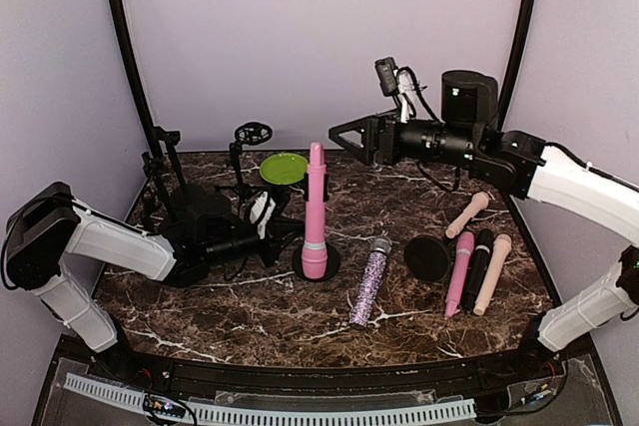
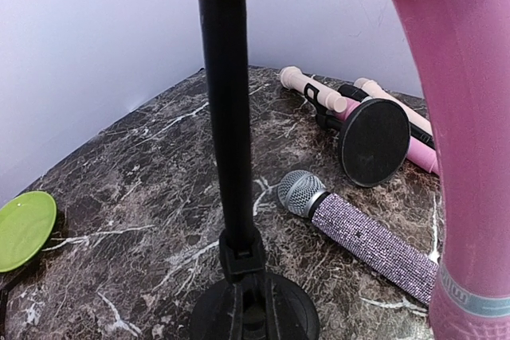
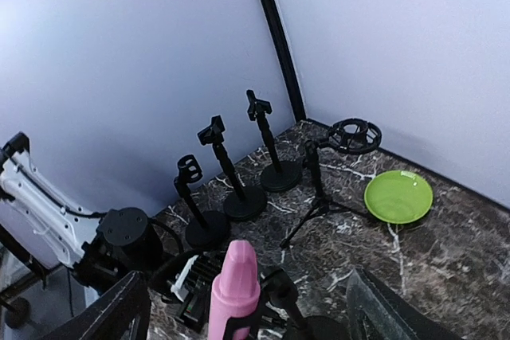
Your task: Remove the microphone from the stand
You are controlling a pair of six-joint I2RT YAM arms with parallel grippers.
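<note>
A pink microphone (image 1: 315, 212) stands upright in a black stand near the table's middle; its top shows below my right gripper in the right wrist view (image 3: 235, 280). My left gripper (image 1: 290, 228) is low at the stand's left; the left wrist view shows the black pole (image 2: 227, 101) close up, with the fingertips at the bottom edge, apparently shut on the stand. My right gripper (image 1: 349, 137) is raised above and right of the microphone, its fingers apart with nothing between them.
A sparkly microphone (image 1: 367, 281) lies front right, more microphones (image 1: 461, 271) and a black disc (image 1: 427, 258) further right. A green plate (image 1: 283, 168) and several black stands (image 3: 239, 201) are at the back left.
</note>
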